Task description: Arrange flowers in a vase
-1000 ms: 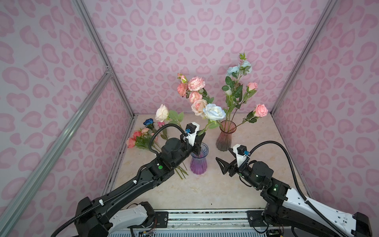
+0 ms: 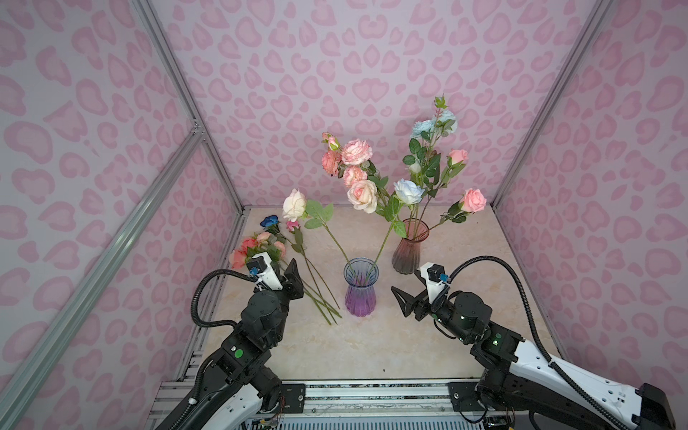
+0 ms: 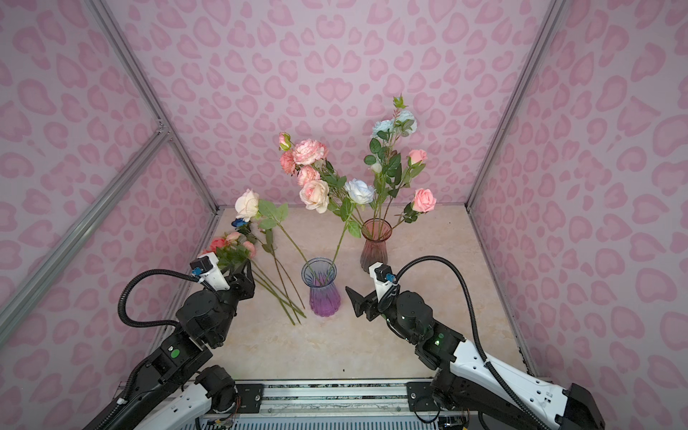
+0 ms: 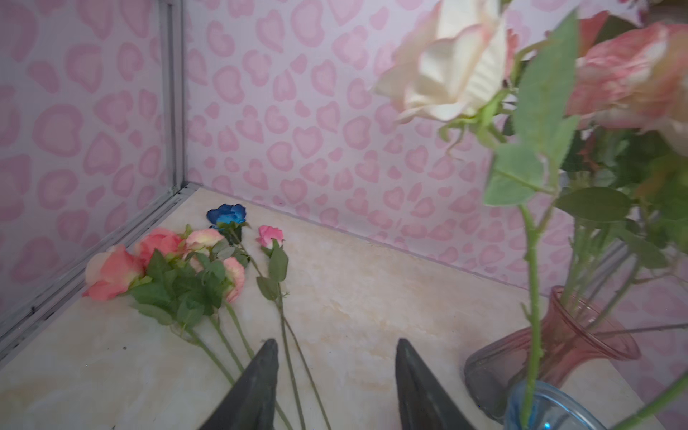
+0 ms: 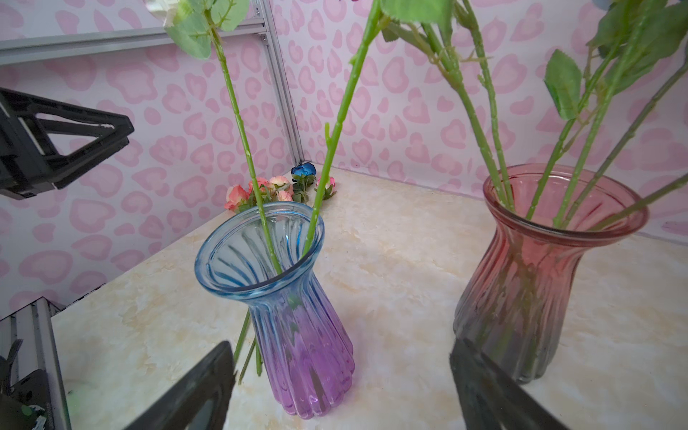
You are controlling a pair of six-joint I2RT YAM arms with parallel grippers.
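Note:
The blue-to-purple vase (image 2: 360, 294) holds stems of a white rose (image 2: 294, 205) and a pale blue rose (image 2: 408, 191). Behind it on the right, the pink-grey vase (image 2: 406, 254) holds many flowers. Loose flowers lie on the left, with pink roses (image 4: 114, 272) and a blue one (image 4: 226, 218). My left gripper hangs open over the near ends of those stems, left of the purple vase. My right gripper stands open to the right of the purple vase, nothing between its fingers.
The pink patterned walls and metal frame posts enclose the table (image 2: 329, 354). Its front part and right side are clear.
My left gripper has moved left, away from the purple vase to over the loose flowers. The pale blue rose now leans further right. The right arm is nearly unmoved.

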